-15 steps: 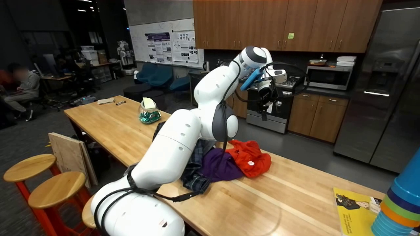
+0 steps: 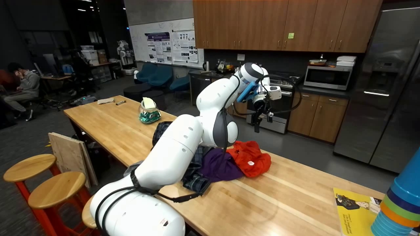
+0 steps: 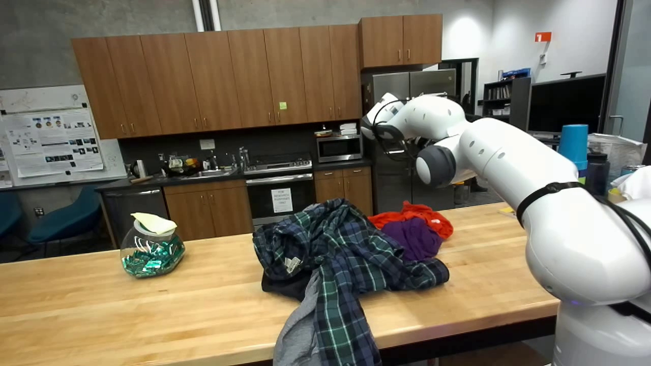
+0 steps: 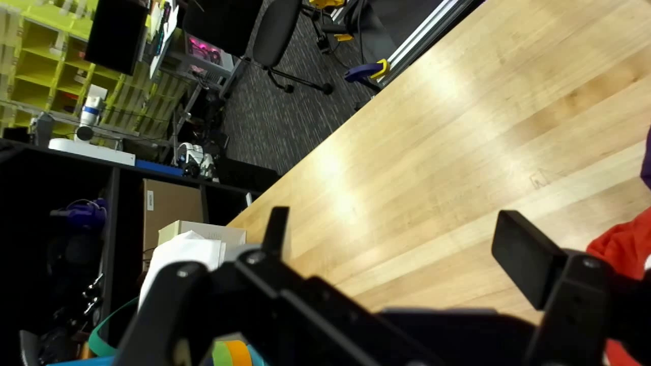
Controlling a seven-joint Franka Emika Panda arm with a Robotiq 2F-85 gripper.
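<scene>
My gripper [image 2: 262, 121] is raised above the far side of the table, over the clothes pile. In the wrist view its black fingers [image 4: 526, 259] stand wide apart, with only bare wood visible between them, so it is open. A red garment [image 2: 250, 158] lies bunched beside a purple one [image 2: 221, 166]; the wrist view shows part of the red cloth [image 4: 628, 241] at its right edge. Nearer the second exterior camera, a dark green and blue plaid shirt [image 3: 348, 253] is heaped up. Grey cloth [image 3: 300, 329] hangs with it over the table's front edge.
A glass jar [image 3: 152, 251] of green-wrapped pieces stands on the table. Stacked blue and striped cups [image 2: 397, 204] and a yellow magazine [image 2: 354, 216] occupy the other end. Bare tabletop [image 2: 287, 192] lies between the clothes and the magazine.
My gripper has come down and slightly left in exterior view 1, and the arm's upper part has dipped with it. The garments and jar look unmoved.
</scene>
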